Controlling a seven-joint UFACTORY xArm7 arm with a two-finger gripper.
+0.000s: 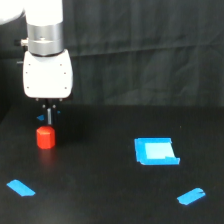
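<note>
Near the left side of the camera view, a small red block [46, 138] sits on the dark table. The white hand of the arm is above it, with my gripper [48, 118] pointing straight down, its fingertips close to the block's top. The fingers look thin and dark against the dark background. Whether they touch the block or how far apart they stand cannot be made out.
A white square edged with blue tape [157, 151] lies right of centre. Blue tape strips mark the table at the front left [20, 188] and front right [191, 196]. Between block and square the table is clear. A dark curtain [140, 55] hangs behind.
</note>
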